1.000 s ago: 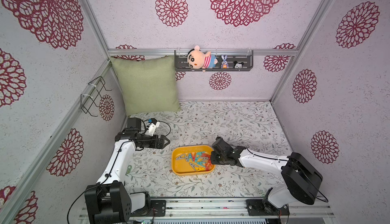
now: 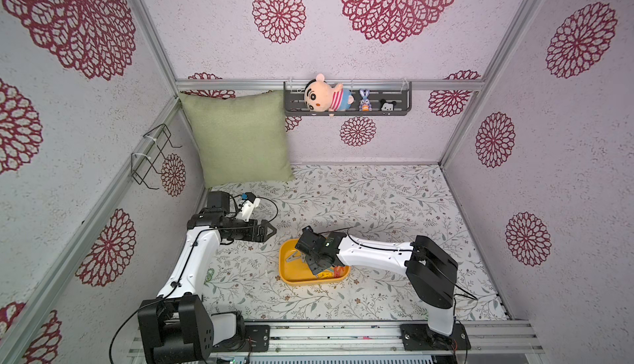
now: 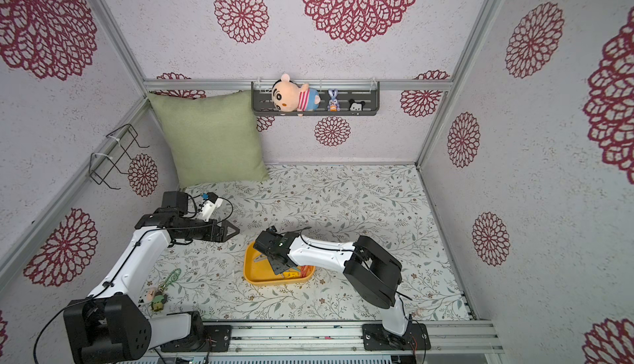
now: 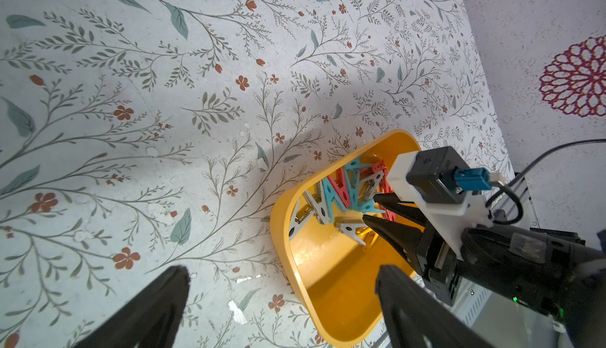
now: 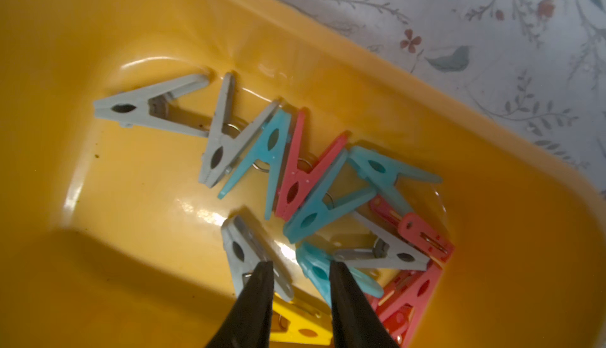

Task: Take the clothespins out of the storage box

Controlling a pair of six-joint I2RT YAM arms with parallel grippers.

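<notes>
The yellow storage box (image 2: 282, 273) stands on the patterned table and holds grey, teal, red and yellow clothespins. In the right wrist view, a grey clothespin (image 5: 243, 253), a teal clothespin (image 5: 315, 266) and a yellow clothespin (image 5: 303, 326) lie close to my right gripper. Its fingers are part open, and I see nothing clamped between them. From the left wrist view, that gripper's tips (image 4: 373, 207) reach over the box wall into the box. To the left of the box, my left gripper (image 2: 267, 231) is open and empty, its blurred fingers (image 4: 410, 310) wide apart.
Behind stand a green pillow (image 2: 241, 139) and a wall shelf (image 2: 396, 99) with toys. A small green item (image 3: 158, 298) lies near the left arm's base. Table area (image 2: 389, 199) behind and right of the box is free.
My right arm has swung left over the box, its gripper now covering many of the clothespins. The left arm and the box have stayed put.
</notes>
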